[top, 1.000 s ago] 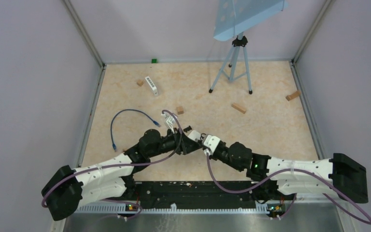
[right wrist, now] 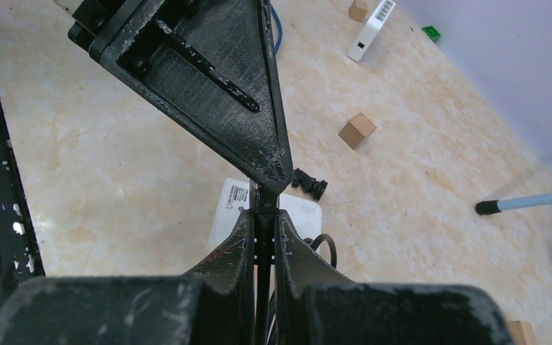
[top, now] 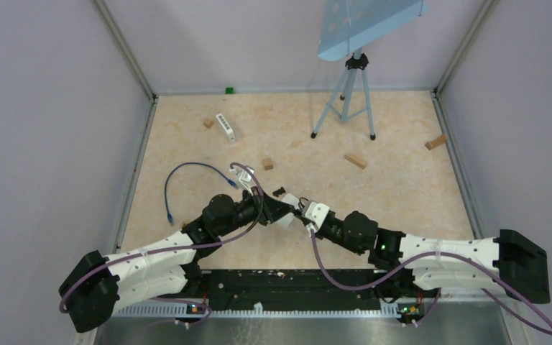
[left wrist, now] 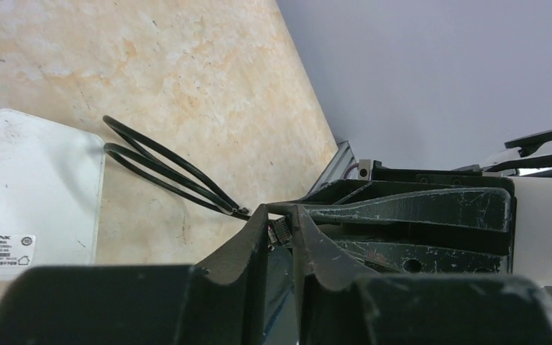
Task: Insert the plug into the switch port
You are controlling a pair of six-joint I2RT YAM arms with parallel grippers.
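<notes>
A white TP-LINK box (left wrist: 36,187), which I take for the switch, lies flat on the table with its label showing. From beside it a looped black cable (left wrist: 165,175) runs towards my grippers. In the right wrist view my right gripper is shut on a dark plug (right wrist: 265,205). The left gripper stands part open, with a narrow gap between its fingertips. A small metallic plug end (left wrist: 279,231) shows in that gap; whether the fingers touch it I cannot tell. In the top view both grippers meet over the box, hiding much of it.
A blue network cable (top: 166,190) lies at the left. A white device with ports (top: 226,128), a wooden block (top: 268,164) and small black parts (right wrist: 309,184) lie farther back. A tripod (top: 356,86) stands behind; the table between is mostly clear.
My left gripper drew back left and away from the table's front. The right arm has hardly moved.
</notes>
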